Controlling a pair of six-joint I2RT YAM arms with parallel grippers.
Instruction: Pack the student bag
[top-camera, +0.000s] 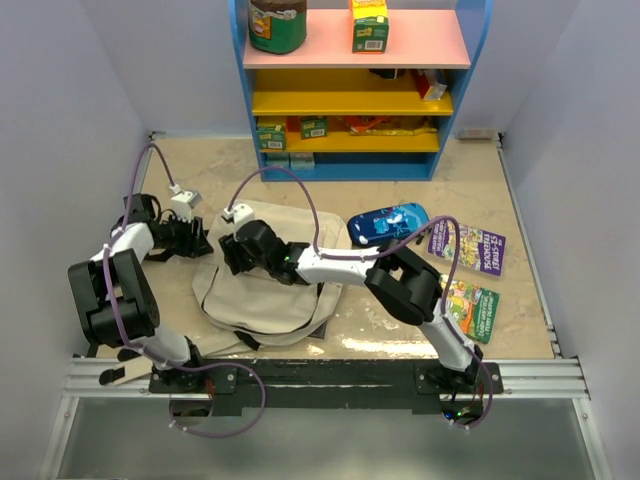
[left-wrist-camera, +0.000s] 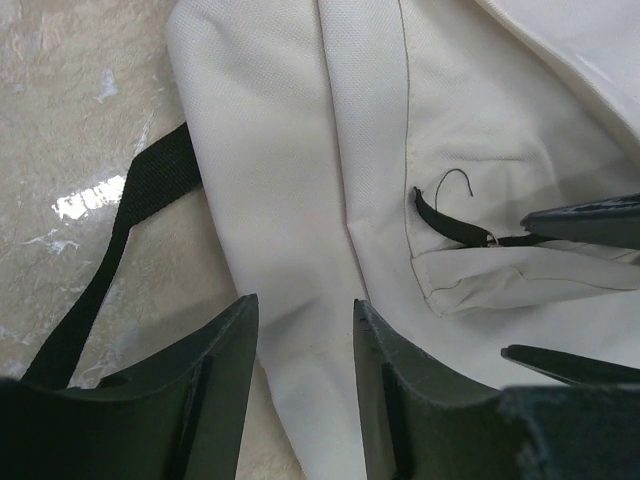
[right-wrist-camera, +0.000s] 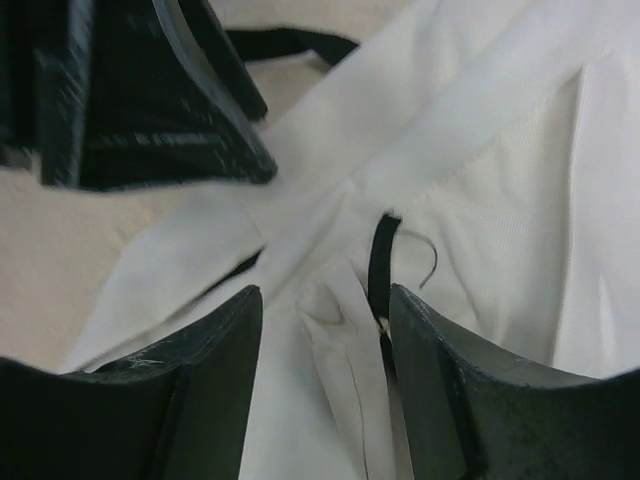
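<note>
A cream canvas bag (top-camera: 275, 310) lies flat near the middle-left of the table. My left gripper (top-camera: 195, 235) is over its left edge; in the left wrist view its fingers (left-wrist-camera: 205, 390) stand apart above the fabric. My right gripper (top-camera: 235, 250) is open over the upper left of the bag, beside a black zipper pull (right-wrist-camera: 383, 250) and a fabric fold. A blue pencil case (top-camera: 388, 225) lies right of the bag, with a purple workbook (top-camera: 467, 248) and a green workbook (top-camera: 474, 310) farther right.
A shelf unit (top-camera: 350, 95) with boxes stands at the back. A black strap (left-wrist-camera: 120, 240) lies on the table left of the bag. The table is bare around the back right corner.
</note>
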